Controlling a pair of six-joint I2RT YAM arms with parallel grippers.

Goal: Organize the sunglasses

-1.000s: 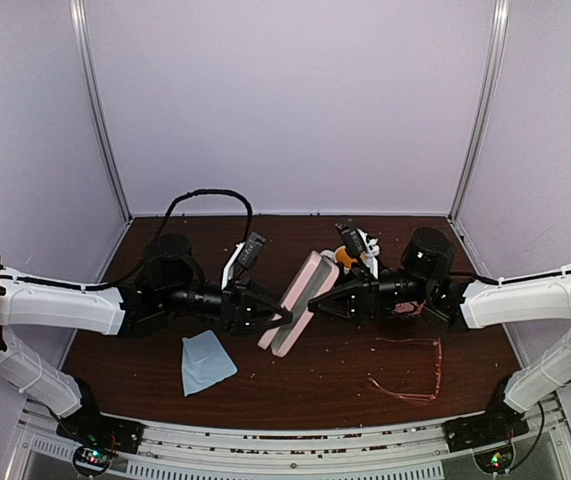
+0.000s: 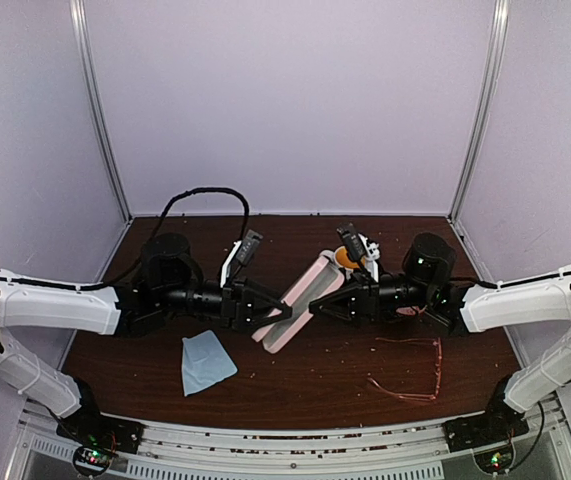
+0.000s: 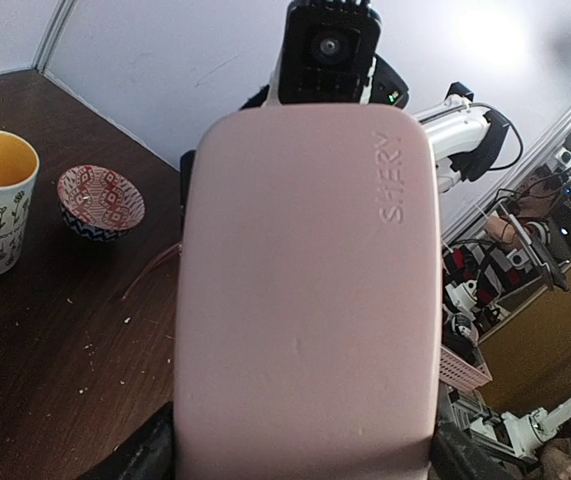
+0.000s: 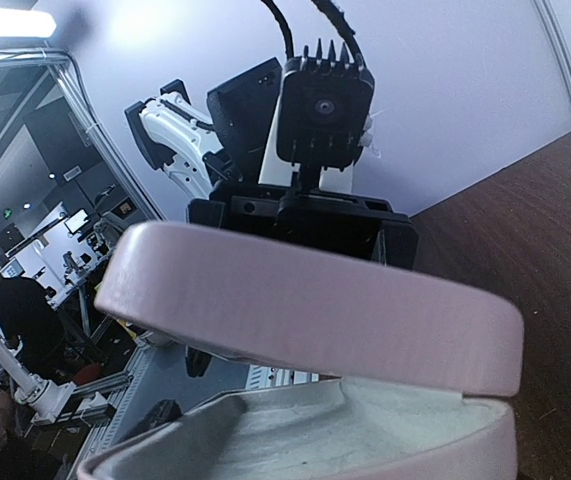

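A pink glasses case [image 2: 300, 302] with a pale grey lining is held in the air between both arms, its halves partly apart. My left gripper [image 2: 281, 312] is shut on its left half; in the left wrist view, fingers [image 3: 152, 452] flank the smooth pink shell [image 3: 305, 290]. From the right, my right gripper [image 2: 319, 306] is shut on the other half. The right wrist view shows the gap and lining [image 4: 335, 425], but not that gripper's fingers. Thin reddish glasses [image 2: 437, 372] lie on the table at the front right.
A light blue cloth [image 2: 205, 363] lies at the front left. Behind the right gripper stands a cup with an orange inside [image 2: 346, 257]. A small patterned bowl [image 3: 102, 203] sits near it. The table's front middle is clear.
The case's halves have spread wider, showing more lining. The left half has shifted slightly left with my left gripper. The right arm has barely moved; glasses and cloth stay put.
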